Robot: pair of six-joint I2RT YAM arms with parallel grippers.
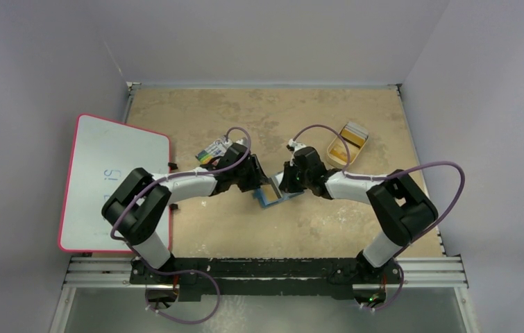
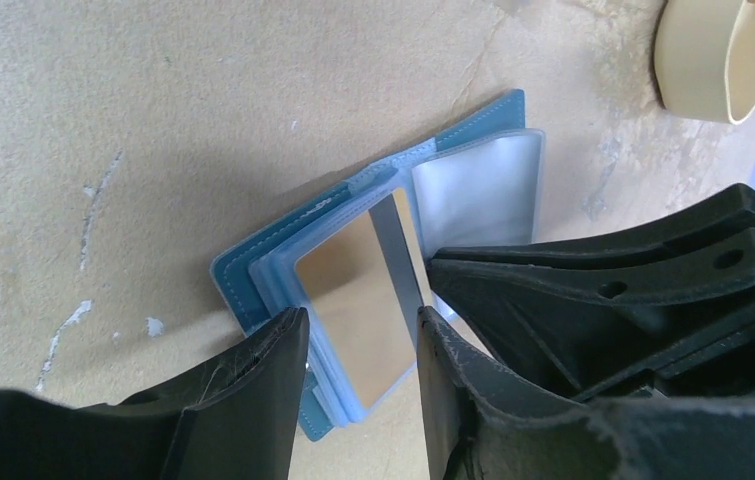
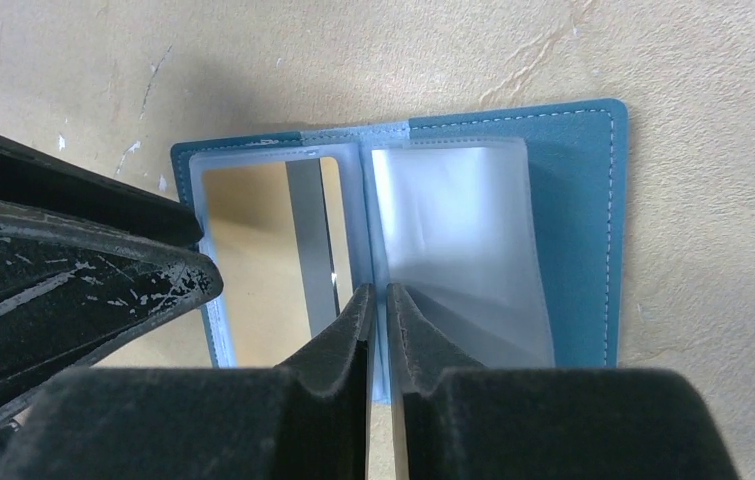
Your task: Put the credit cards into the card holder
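Observation:
The open blue card holder (image 3: 573, 240) lies on the table with clear plastic pockets. A tan card (image 3: 253, 240) with a dark stripe sits inside its left pocket; the right-hand clear pocket (image 3: 453, 220) shows no card. Above the holder's left half, my left gripper is open, one finger to each side of the card's lower part. My right gripper is low over the holder's middle, a narrow gap between its fingers around the pocket edge; whether they touch it I cannot tell. Other cards (image 1: 212, 150) lie behind the left gripper in the top view.
A cream box (image 1: 348, 144) with something tan inside stands at the back right. The whiteboard (image 1: 116, 184) lies at the left. Both grippers are close together over the holder. The table's front and back are otherwise clear.

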